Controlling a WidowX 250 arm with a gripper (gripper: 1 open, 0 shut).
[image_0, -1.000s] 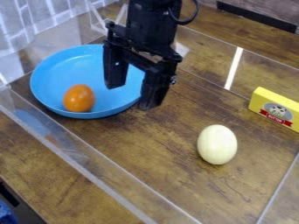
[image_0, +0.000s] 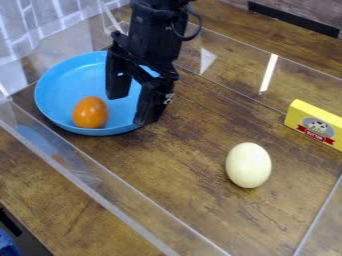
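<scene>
My black gripper (image_0: 138, 90) hangs over the right part of a blue bowl (image_0: 60, 82), its fingers apart and pointing down, with nothing visible between them. An orange oval object (image_0: 90, 112) lies in the bowl, to the left of the gripper. A cream egg-shaped object (image_0: 249, 164) lies on the wooden table at the lower right, apart from the gripper.
A yellow box (image_0: 313, 120) with a printed label lies at the right edge. Clear rails or walls run along the left and lower left. The wooden table (image_0: 187, 200) is otherwise bare in the middle and lower part.
The gripper has moved left and somewhat turned, further over the blue bowl. The bowl, orange object, egg and box have not visibly moved.
</scene>
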